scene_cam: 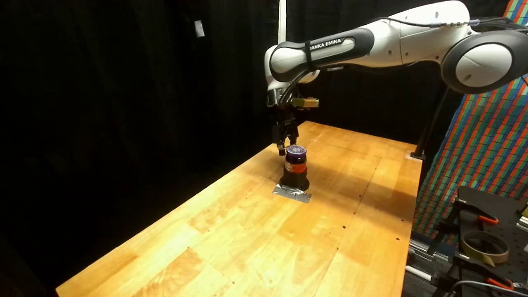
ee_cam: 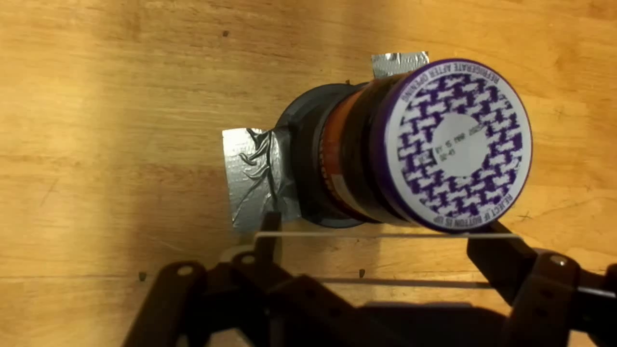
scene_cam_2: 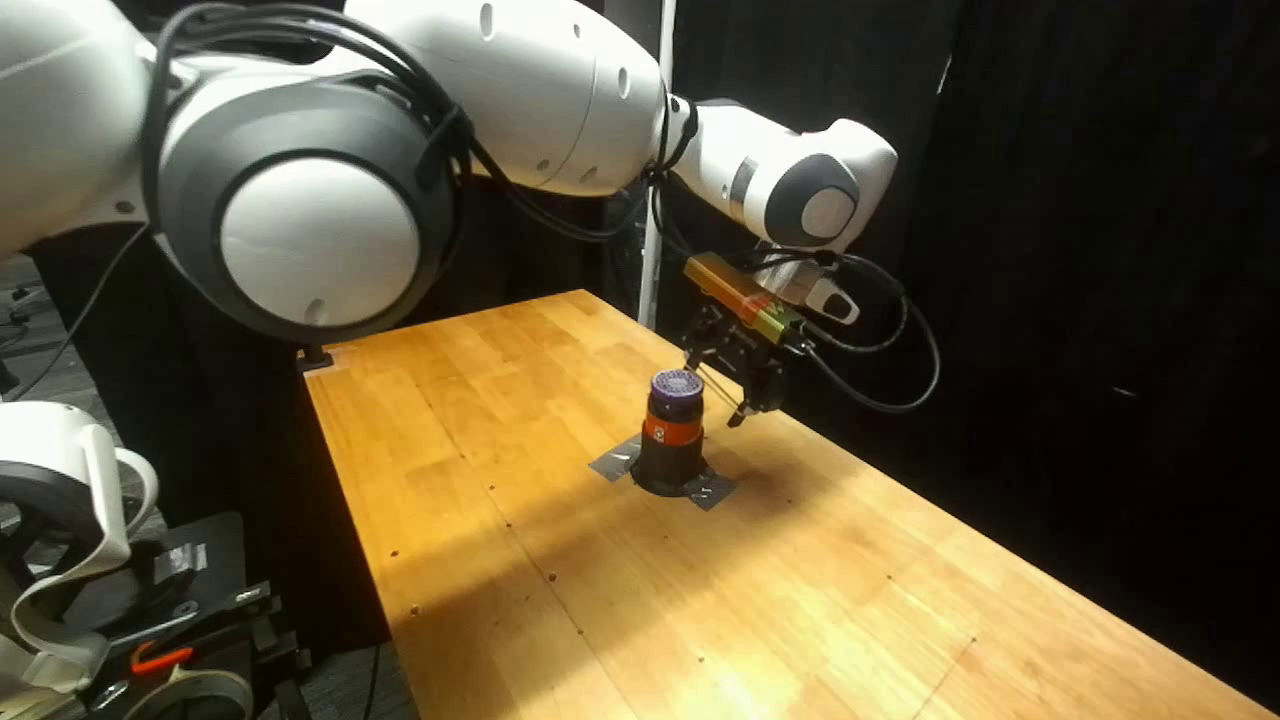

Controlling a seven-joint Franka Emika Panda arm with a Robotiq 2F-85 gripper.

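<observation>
A dark jar (scene_cam: 296,159) with a purple-and-white lid (ee_cam: 460,145) and an orange label (scene_cam_2: 672,432) stands upright in a black round holder (scene_cam_2: 667,470). Silver tape (ee_cam: 254,179) fixes the holder to the wooden table. My gripper (scene_cam_2: 714,391) is open, its fingertips at about lid height on the jar's far side in exterior view 1. In the wrist view its black fingers (ee_cam: 502,254) are far apart, below the jar in the picture. A thin pale band (ee_cam: 376,234) stretches between them, passing close to the lid's lower edge; whether it touches cannot be told.
The wooden table (scene_cam: 237,237) is otherwise clear. A dark post (scene_cam: 429,123) stands at its back right corner in exterior view 1. Beyond the table edge, a black side bench (scene_cam: 495,203) holds a tape roll (scene_cam: 485,246) and clamps.
</observation>
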